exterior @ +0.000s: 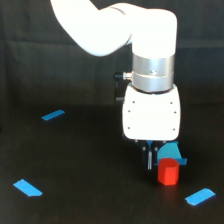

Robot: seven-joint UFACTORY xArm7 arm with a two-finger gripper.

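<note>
A small red cylinder-like object (pixel 168 173) stands on the dark table at the lower right, in front of a blue object (pixel 173 151). My white gripper (pixel 152 157) points down just left of and above the red object. Its dark fingers are small and blend into the background, so how far apart they are does not show clearly. The gripper's white body covers part of the blue object.
Blue tape strips lie flat on the table: one at the far left (pixel 53 115), one at the front left (pixel 28 188) and one at the front right (pixel 200 197). The left and middle of the table are otherwise clear.
</note>
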